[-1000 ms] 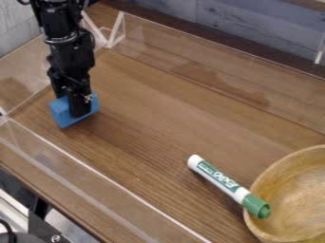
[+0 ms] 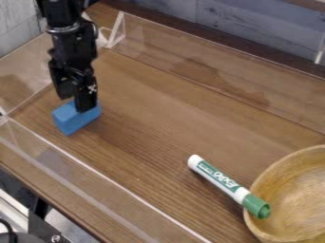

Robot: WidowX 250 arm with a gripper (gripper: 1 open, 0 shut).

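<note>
A small blue block (image 2: 76,118) lies on the wooden table at the left. My black gripper (image 2: 72,91) is just above and behind it, open, its fingers pointing down with nothing seen held between them.
A green and white tube (image 2: 229,185) lies at the lower right, beside a tan bowl (image 2: 298,195) at the right edge. The middle and back right of the table (image 2: 178,95) are clear. A clear plastic brace stands behind the arm at the top left.
My gripper has risen away from the blue block, which was largely under its fingers and now shows more fully. The tube and bowl have not moved.
</note>
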